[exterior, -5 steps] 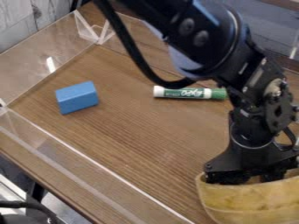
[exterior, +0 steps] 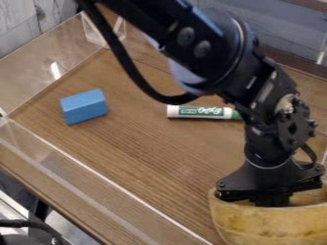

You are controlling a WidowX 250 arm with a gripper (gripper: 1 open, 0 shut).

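Note:
My black gripper (exterior: 273, 188) is low at the right, at the rim of a yellow-tan bowl (exterior: 266, 222) in the bottom right corner, partly cut off by the frame. The fingertips are hidden by the bowl and the gripper's own body, so what is between them cannot be seen.
A green-and-white marker (exterior: 198, 112) lies behind the arm. A blue block (exterior: 84, 105) sits at the left near the clear tray wall (exterior: 38, 77). The middle and front left of the wooden surface (exterior: 128, 163) are clear.
The arm and gripper have shifted slightly over the last second, staying at the bowl, whose rim has moved a little.

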